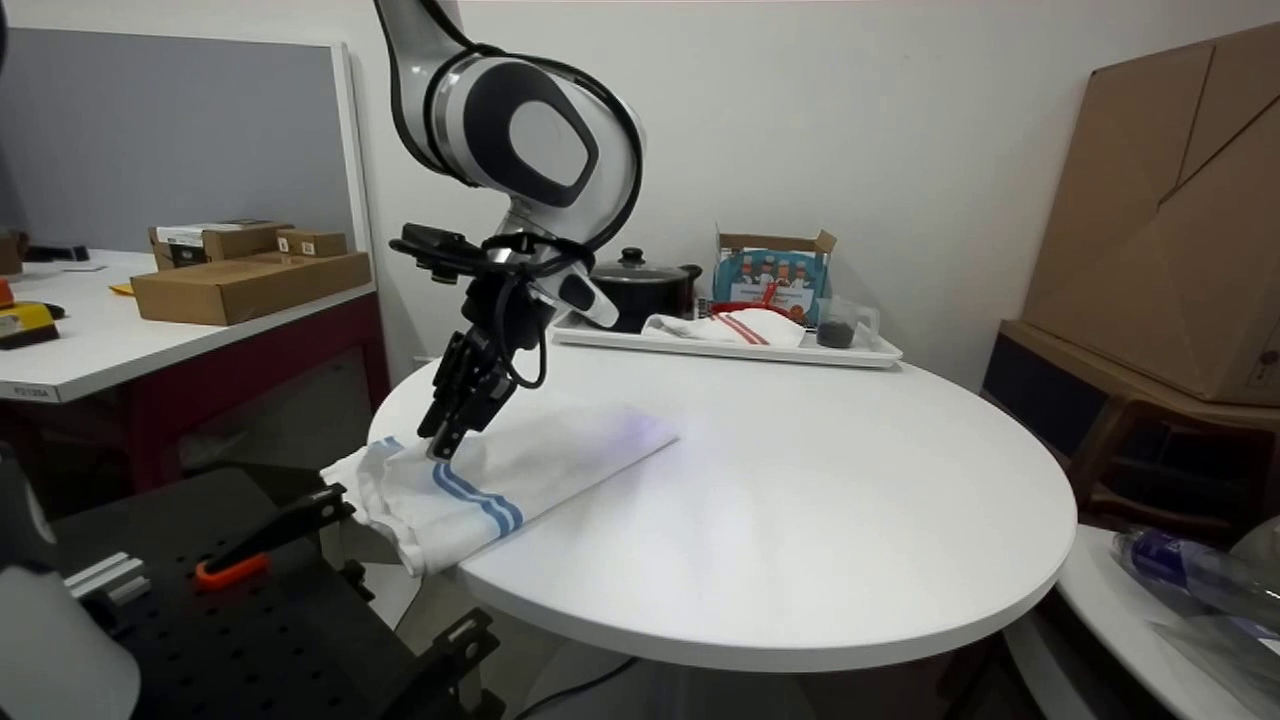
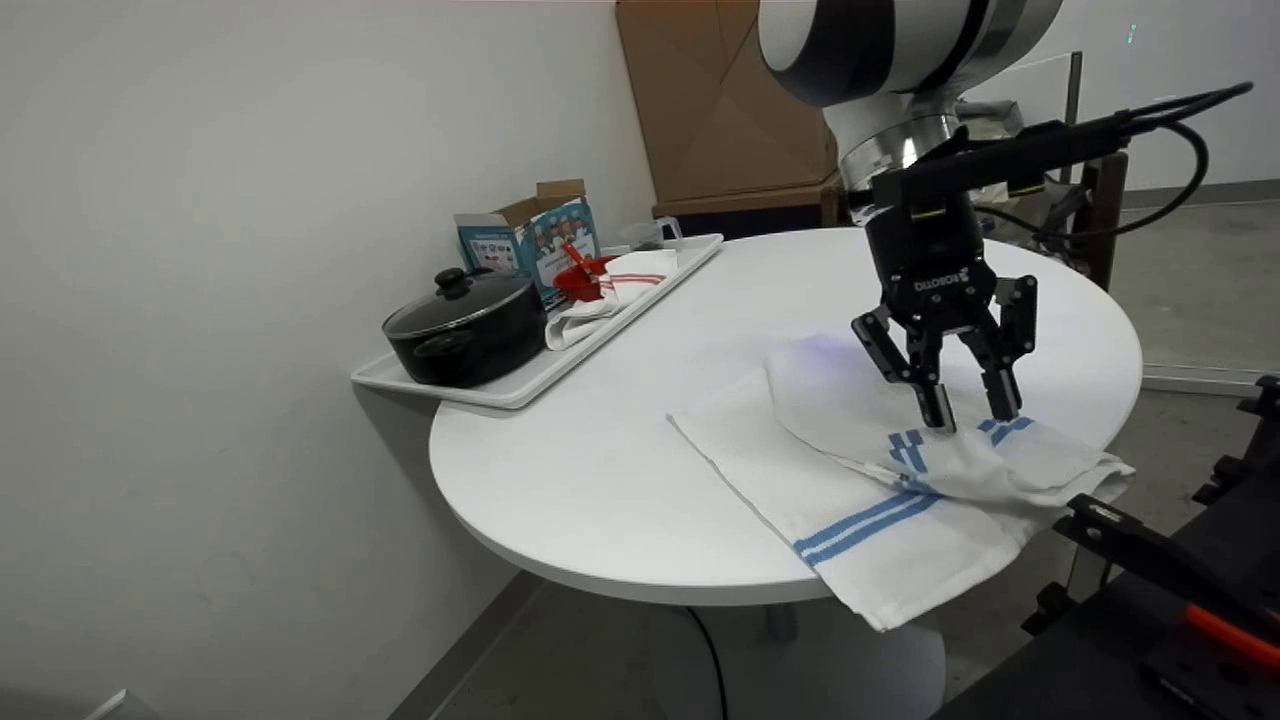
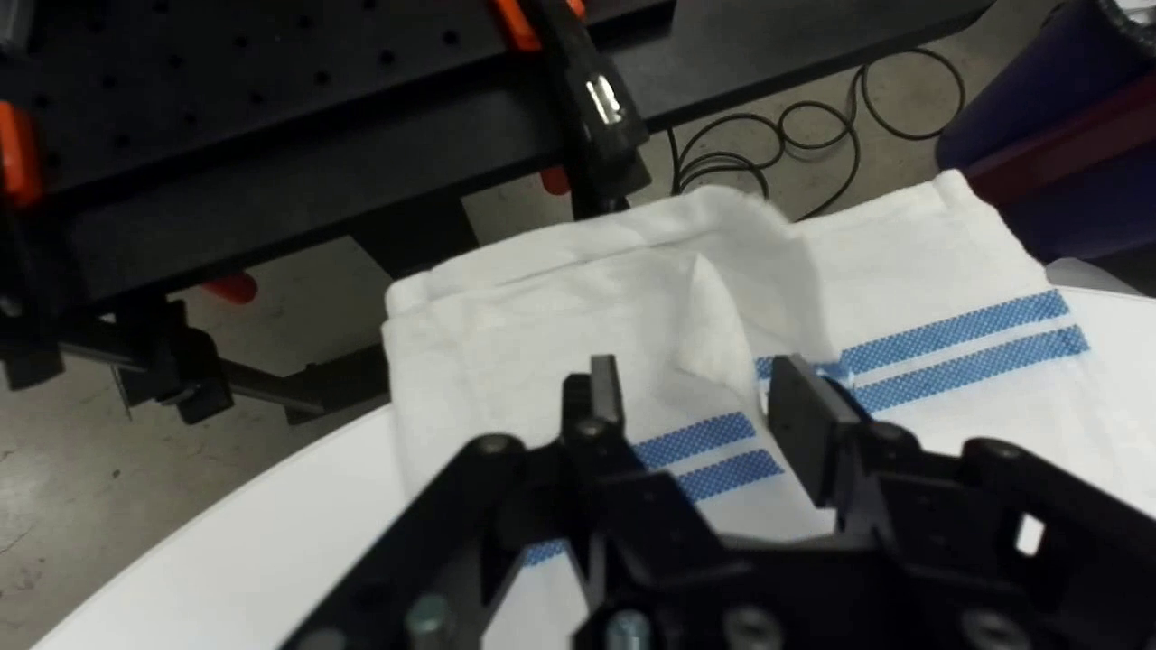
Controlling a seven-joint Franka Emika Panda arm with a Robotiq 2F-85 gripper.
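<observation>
A white towel with blue stripes (image 1: 546,474) lies folded unevenly over the near left part of the round white table, one end hanging past the edge. My gripper (image 2: 972,414) points down just above it, fingers apart and nothing clearly held between them. In the wrist view the gripper spans a striped stretch of the towel (image 3: 542,325), whose raised fold rises by the right finger. Whether the fingertips touch the cloth, I cannot tell.
On a white tray (image 2: 540,382) at the table's wall side stand a black pot (image 2: 468,336), an open box (image 2: 558,246) and a red-striped cloth (image 2: 636,276). A dark perforated platform with clamps (image 1: 216,576) borders the towel's overhanging end. The table's right half is clear.
</observation>
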